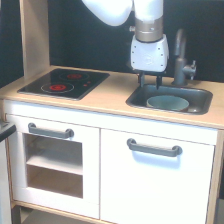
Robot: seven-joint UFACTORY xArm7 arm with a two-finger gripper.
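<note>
My gripper points down over the back left part of the sink. Its two dark fingers stand apart, and nothing shows between them. In the sink lies a round teal dish, below and a little to the right of the fingers. Whether a fingertip touches the sink's rim is too small to tell.
A dark faucet rises close to the right of my gripper. To the left is a black stovetop with red rings. Bare wooden counter lies between stove and sink. Below are a windowed oven door and a white cupboard door.
</note>
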